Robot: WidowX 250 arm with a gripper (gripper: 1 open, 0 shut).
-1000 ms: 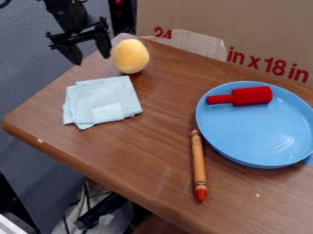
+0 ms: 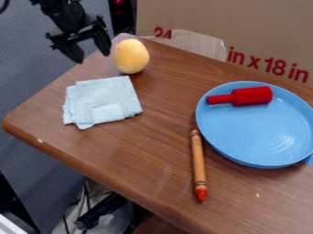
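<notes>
My black gripper (image 2: pixel 91 47) hangs at the upper left, beyond the table's edge, left of a yellow rounded object (image 2: pixel 131 57); its fingers point down and look apart, with nothing seen between them. A folded pale cloth (image 2: pixel 101 101) lies on the left of the wooden table (image 2: pixel 146 164). A blue plate (image 2: pixel 254 137) on the right holds a red cylindrical object with a handle (image 2: pixel 251 95). An orange crayon (image 2: pixel 199 164) lies just left of the plate.
A large cardboard box (image 2: pixel 232 32) fills the back right, with a pale flap at its foot. The middle and near left of the table are clear.
My gripper has shifted slightly near the upper left edge of the table. The objects on the table have not visibly moved.
</notes>
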